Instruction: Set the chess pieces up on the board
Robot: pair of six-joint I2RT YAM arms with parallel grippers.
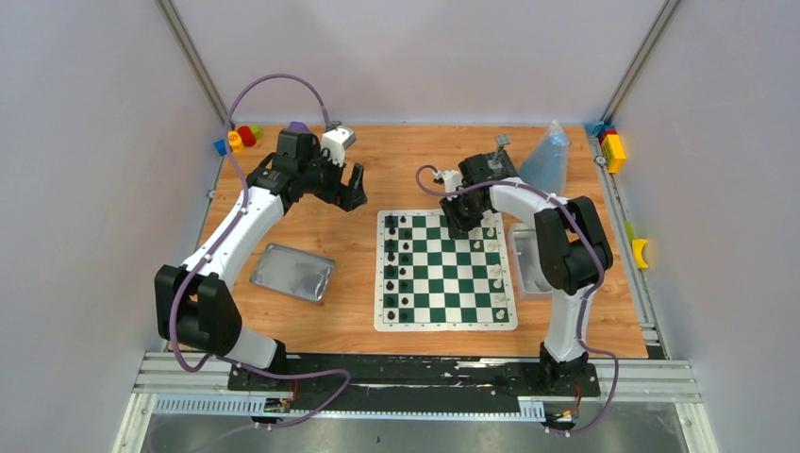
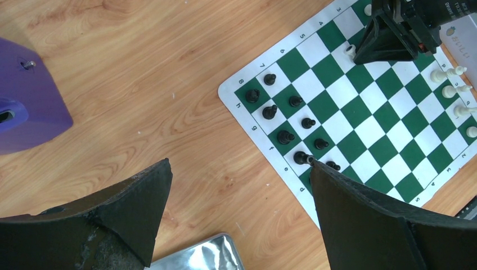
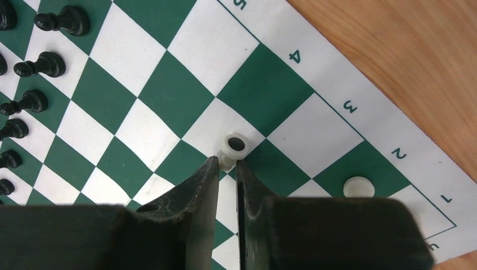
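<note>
The green-and-white chessboard [image 1: 445, 283] carries rows of black pieces [image 2: 285, 136] on one side and white pieces [image 2: 450, 90] on the other. My right gripper is low over the upper part of the board, its fingertips close around a white piece [image 3: 236, 145] that seems tipped, hollow base showing. Whether they grip it is unclear. Another white piece [image 3: 358, 187] stands near the board's corner. My left gripper hangs open with empty fingers over the wood, left of the board.
A metal tray [image 1: 292, 272] lies left of the board, a clear plastic container [image 1: 531, 260] right of it. A blue bag [image 1: 545, 162], coloured blocks [image 1: 613, 151] and a purple object [image 2: 34, 98] sit toward the back and edges.
</note>
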